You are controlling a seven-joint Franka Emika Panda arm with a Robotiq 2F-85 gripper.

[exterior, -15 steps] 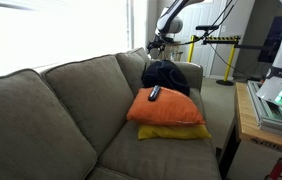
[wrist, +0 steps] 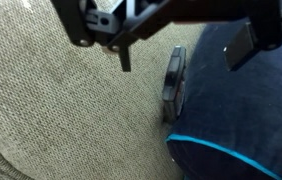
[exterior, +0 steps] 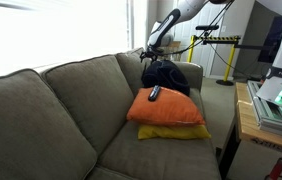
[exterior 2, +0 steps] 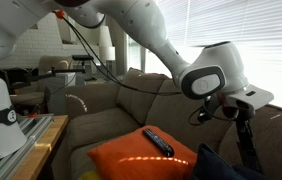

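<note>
My gripper stands open, its fingers spread wide with nothing held between them. In exterior view 2 the gripper point(exterior 2: 223, 128) points down over the near end of the sofa, by the backrest. A navy cushion point(wrist: 226, 105) with light blue piping fills the right of the wrist view. Against its edge, on the woven sofa fabric, rests a small dark object point(wrist: 173, 85); it may be a remote, but I cannot tell. Exterior view 1 shows the gripper point(exterior: 149, 54) small, above the navy cushion point(exterior: 166, 76).
An orange pillow point(exterior: 167, 107) lies on a yellow one point(exterior: 174, 131), with a black remote point(exterior: 154, 93) on top. Bare sofa seat point(exterior: 151, 158) stretches in front. A wooden table point(exterior: 249, 125) stands at the right.
Over the last second my arm has come left and slightly lower in exterior view 1, toward the sofa back. The cushions and the remote on the orange pillow have stayed put.
</note>
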